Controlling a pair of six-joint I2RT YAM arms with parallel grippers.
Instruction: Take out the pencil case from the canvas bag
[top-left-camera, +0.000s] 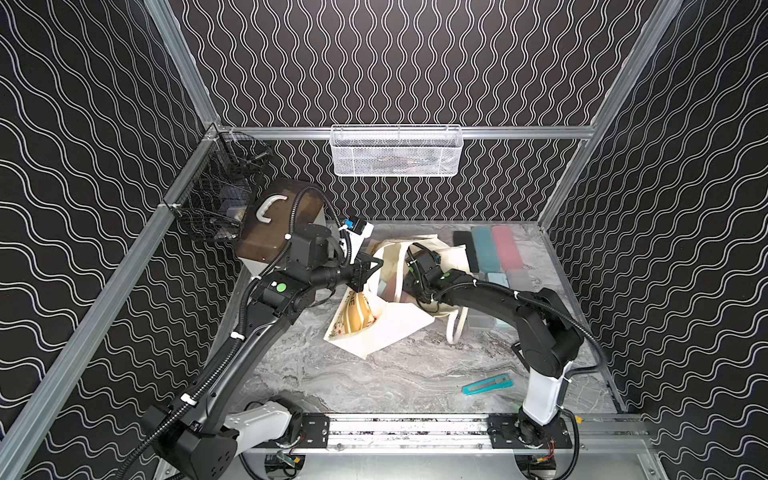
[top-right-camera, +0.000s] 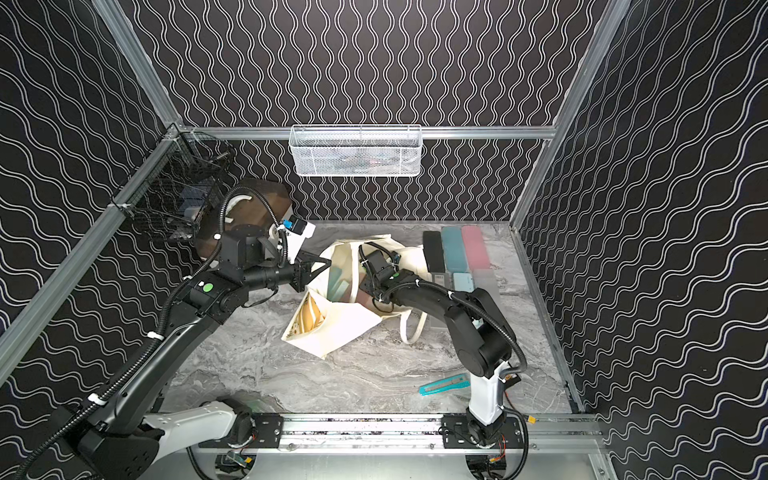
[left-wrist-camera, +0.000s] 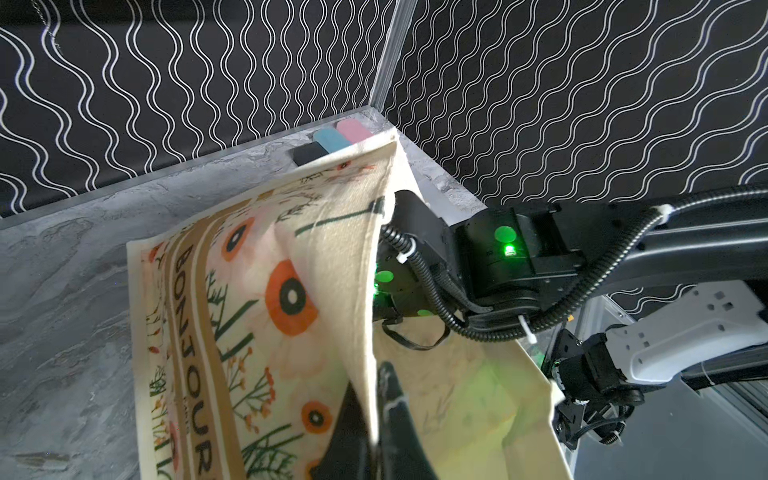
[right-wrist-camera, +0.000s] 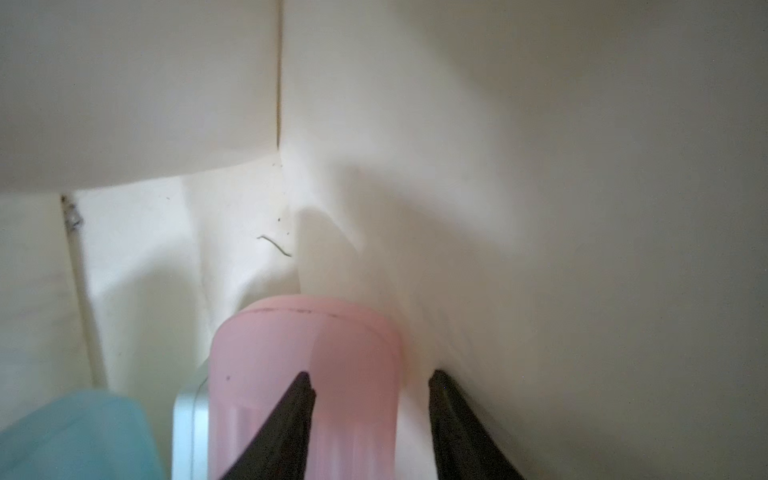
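The cream canvas bag (top-left-camera: 396, 324) lies on the table, its opening toward me; in the left wrist view the flowered side of the bag (left-wrist-camera: 240, 320) shows. My left gripper is shut on the bag's thin rim. Inside the bag, a pink pencil case (right-wrist-camera: 344, 344) stands upright against the cloth. My right gripper reaches in from the right, partly open. One finger (right-wrist-camera: 292, 428) overlaps the pink case in view, the other is just to its right. Whether they touch is unclear. To the left is a light-blue item (right-wrist-camera: 88, 436).
Black, teal and pink flat cases (top-left-camera: 505, 246) lie behind the bag on the right. A teal cutter (top-left-camera: 486, 385) is near the front edge. At the left stands a brown-lidded box (top-left-camera: 280, 220); a white wire basket (top-left-camera: 396, 160) hangs at the back.
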